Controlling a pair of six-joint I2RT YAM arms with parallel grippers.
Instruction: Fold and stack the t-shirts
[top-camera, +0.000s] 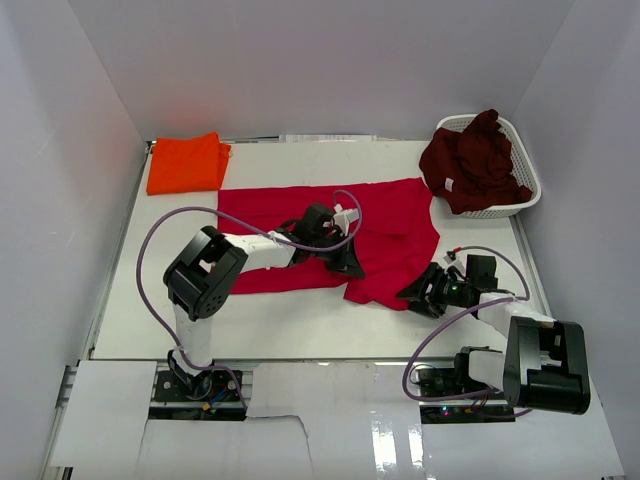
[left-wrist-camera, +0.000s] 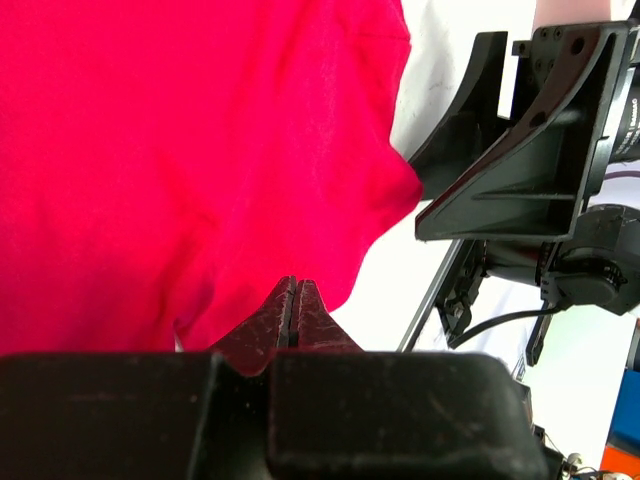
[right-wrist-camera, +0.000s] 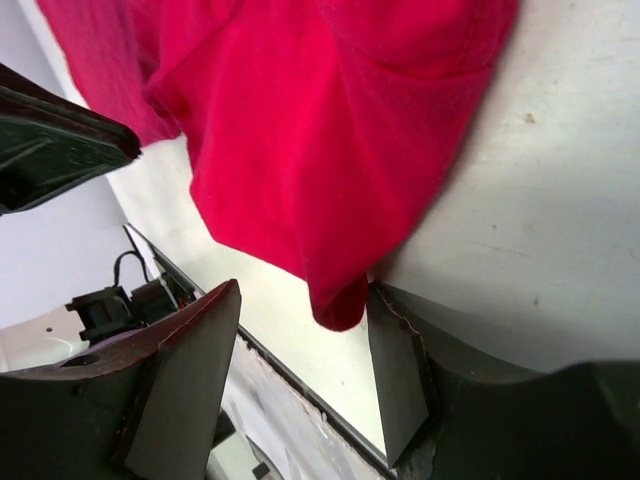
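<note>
Spread over the middle of the table is a red t shirt (top-camera: 400, 215), its near right part crumpled into a corner. My left gripper is shut above the cloth in the left wrist view; I cannot tell whether any fabric is pinched at its tips. At the shirt's near right corner stands my right gripper, its fingers apart. A folded red tip (right-wrist-camera: 340, 300) of the shirt reaches between them, close to one finger, not clamped. An orange folded t shirt (top-camera: 188, 164) lies at the back left.
A white basket (top-camera: 528, 165) at the back right holds dark red cloth (top-camera: 478, 165) that hangs over its side. Bare table (top-camera: 300, 330) runs along the front edge. Walls close in the sides and back.
</note>
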